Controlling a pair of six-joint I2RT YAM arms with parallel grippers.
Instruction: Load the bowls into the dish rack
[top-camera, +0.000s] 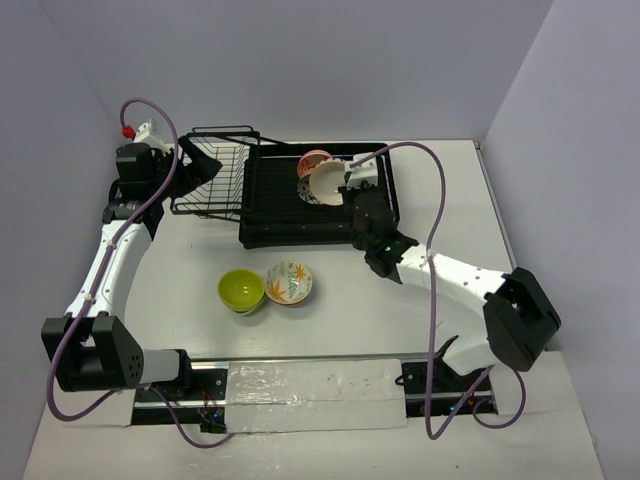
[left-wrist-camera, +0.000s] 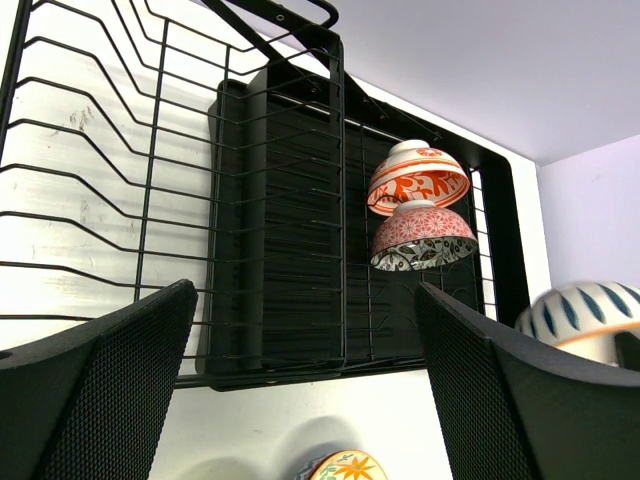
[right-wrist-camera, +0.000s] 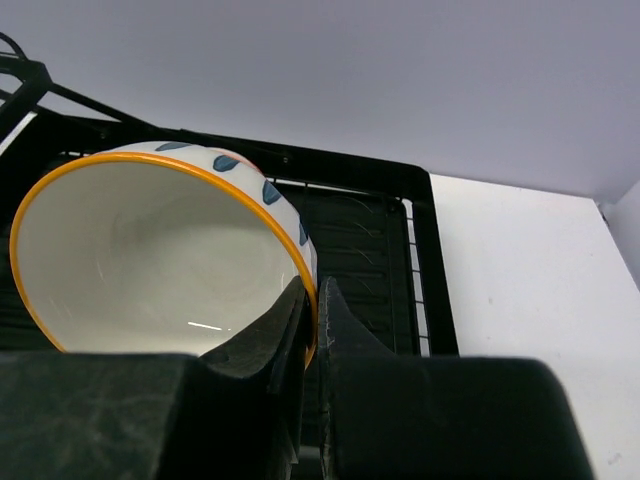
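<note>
My right gripper is shut on the rim of a white bowl (right-wrist-camera: 150, 250) with orange rim and blue marks, held tilted over the dish rack (top-camera: 270, 235). In the rack stand a red-orange bowl (left-wrist-camera: 418, 175) and a pink floral bowl (left-wrist-camera: 423, 235), partly hidden by the held one in the top view. My left gripper (top-camera: 200, 160) is open and empty above the rack's left wire section. A green bowl (top-camera: 240, 287) and an orange-leaf bowl (top-camera: 289, 281) rest on the table before the rack.
Walls stand close behind and at both sides. The table is clear at right of the rack (top-camera: 450, 210) and around the front right. The rack's wire shelf extends to the left.
</note>
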